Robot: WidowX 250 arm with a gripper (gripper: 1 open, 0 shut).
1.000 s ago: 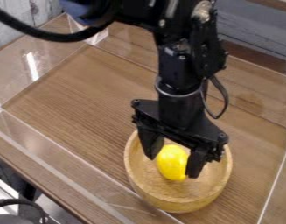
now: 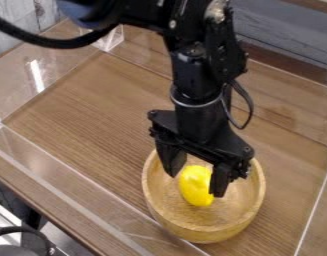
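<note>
My black gripper (image 2: 195, 168) hangs open over a round wooden bowl (image 2: 206, 225), its fingers apart above and around a yellow object (image 2: 197, 188) that lies in the bowl. The yellow object's top is partly hidden by the gripper, and whether the fingers touch it is not clear.
The wooden table (image 2: 88, 122) has clear room to the left of and behind the bowl. A clear strip runs along the near left edge, with dark items and cables beyond it at the lower left. A grey panel (image 2: 287, 60) stands at the back right.
The arm and gripper have shifted slightly, now sitting a little left compared with about a second ago. The bowl and yellow object look about where they were.
</note>
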